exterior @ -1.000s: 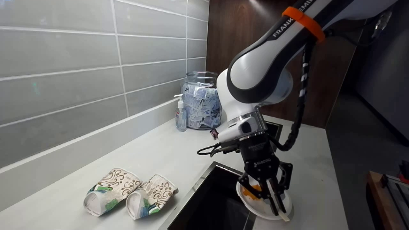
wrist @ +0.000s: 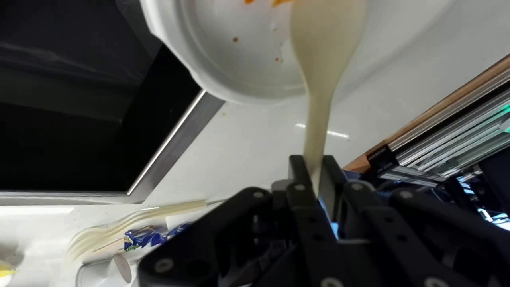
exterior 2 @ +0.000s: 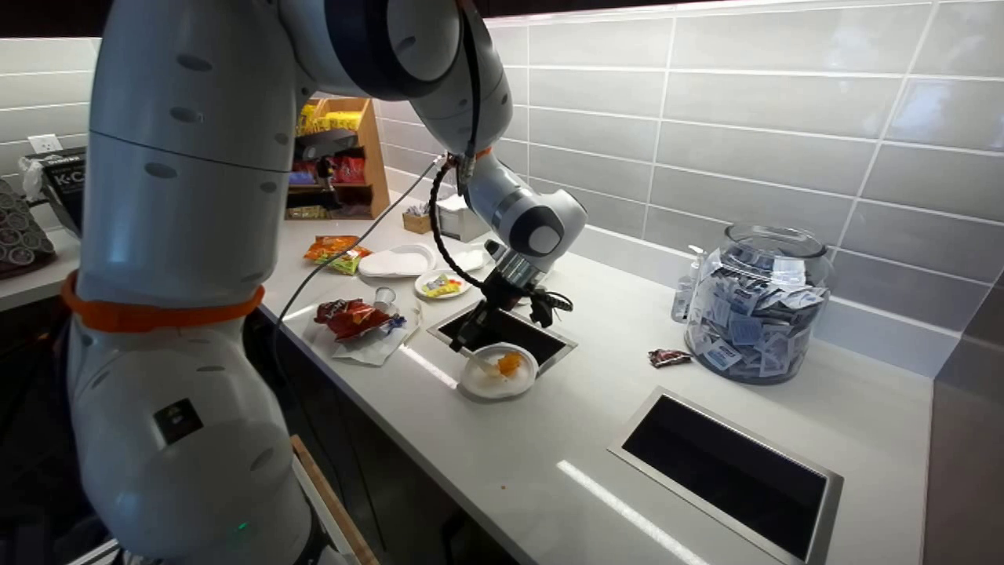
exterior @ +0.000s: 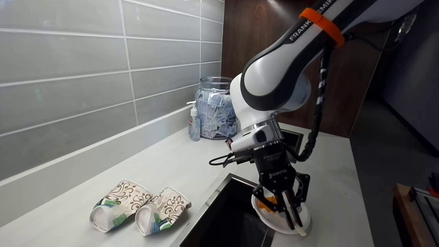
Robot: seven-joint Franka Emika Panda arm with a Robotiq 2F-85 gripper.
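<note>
My gripper is shut on the handle of a pale spoon, fingers close together and pointing down. The spoon's broad end reaches over a white bowl in the wrist view. Orange food lies inside that bowl, with small crumbs nearby. In exterior view 1 the bowl sits partly behind the fingers, its left side overlapping the rim of a dark, metal-edged counter opening. Whether the spoon touches the bowl is hard to tell.
Two crumpled paper cups rest left of the opening. Farther back stand a soap pump bottle and a glass jar of packets. Red wrappers and plates occupy the counter's other end. A second opening lies in the foreground.
My gripper, with the spoon still in it, has shifted slightly left in exterior view 1. The bowl has moved a little the same way, toward the dark opening.
</note>
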